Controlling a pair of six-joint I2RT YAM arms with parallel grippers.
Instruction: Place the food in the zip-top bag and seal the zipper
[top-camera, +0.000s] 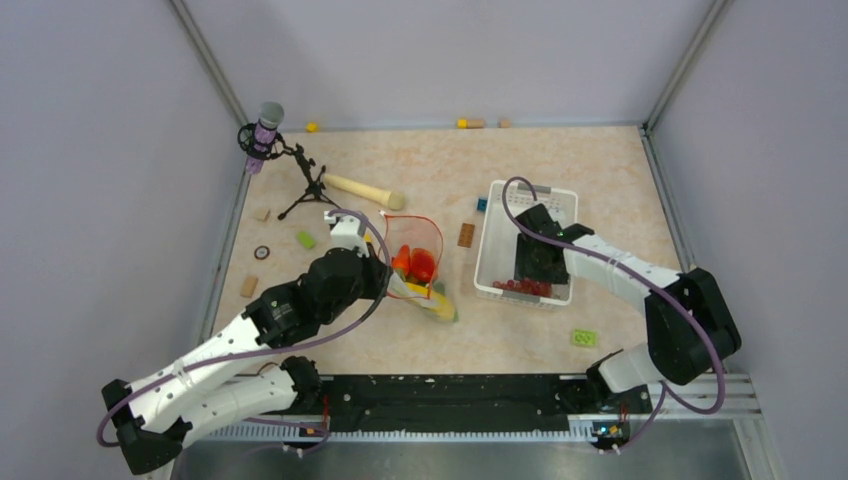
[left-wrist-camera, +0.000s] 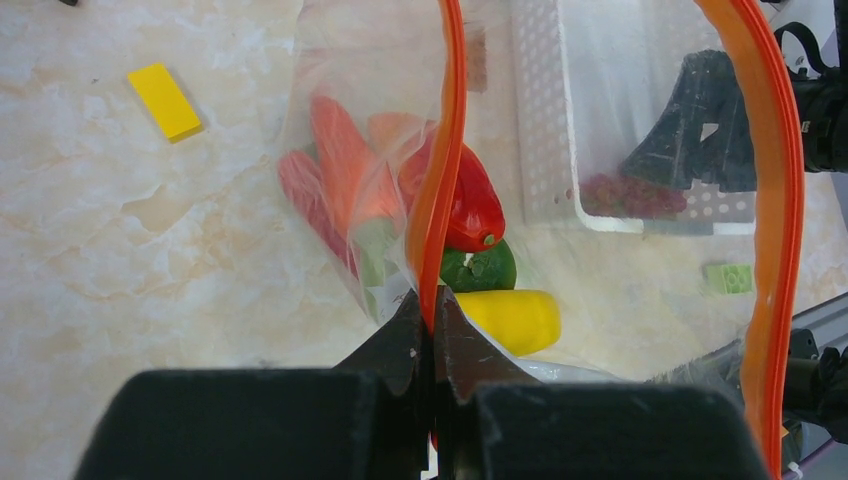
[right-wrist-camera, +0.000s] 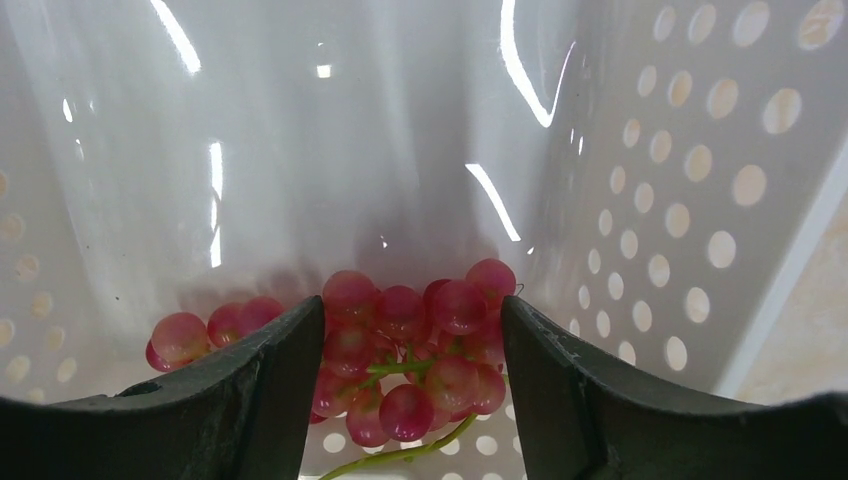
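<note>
A clear zip bag with orange zipper strips (left-wrist-camera: 440, 170) holds a red pepper (left-wrist-camera: 458, 200), a green pepper, a yellow item (left-wrist-camera: 510, 320) and long orange-red pieces. My left gripper is shut on its edge. In the white basket (top-camera: 485, 240) lies a bunch of red grapes (right-wrist-camera: 400, 315). My right gripper is down in the basket, part open, its fingertips either side of the grapes. Whether they touch them I cannot tell.
A microphone on a stand (top-camera: 300, 180) and a pale cylinder (top-camera: 360, 190) are at the back left. Small blocks lie around, among them a green one (top-camera: 584, 338). The table in front of the bag is clear.
</note>
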